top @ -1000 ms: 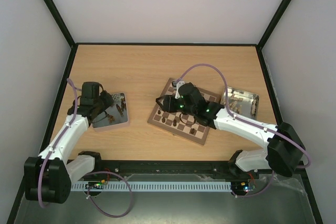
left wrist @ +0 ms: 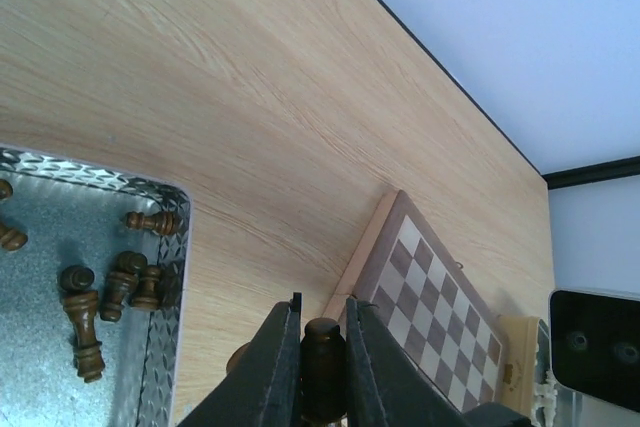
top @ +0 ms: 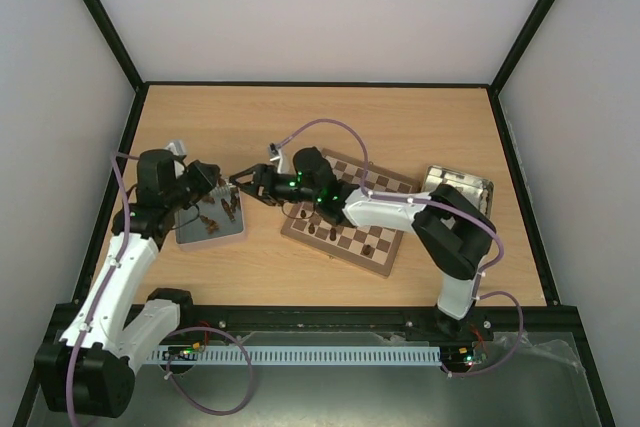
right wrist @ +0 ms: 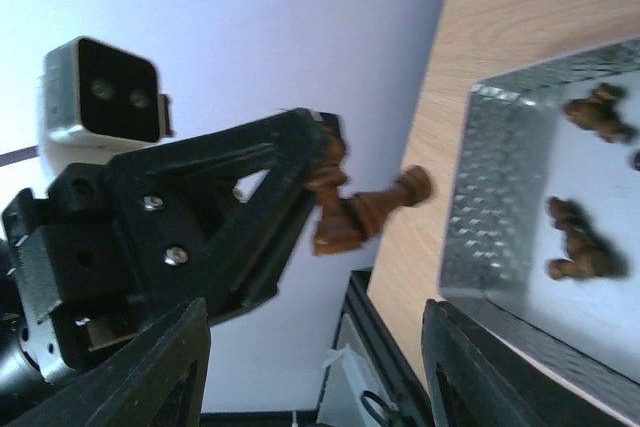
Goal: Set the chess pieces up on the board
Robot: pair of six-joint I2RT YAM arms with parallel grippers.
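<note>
My left gripper (top: 222,181) is shut on a dark brown chess piece, lifted over the upper edge of the grey tray (top: 210,235); in the right wrist view the piece (right wrist: 335,217) shows between its fingers. My right gripper (top: 244,183) stands open just to the right, its fingers facing the held piece. More brown pieces (left wrist: 85,332) lie in the tray. The checkered board (top: 350,252), partly under my right arm, carries a few dark pieces on its near part.
A second tray (top: 455,175) with pieces sits at the right of the table, partly behind my right arm. The table (top: 300,117) is clear along the back and between tray and board.
My right gripper has moved left from over the board to meet the left one. My left arm has risen, its gripper tilting to point right with the piece.
</note>
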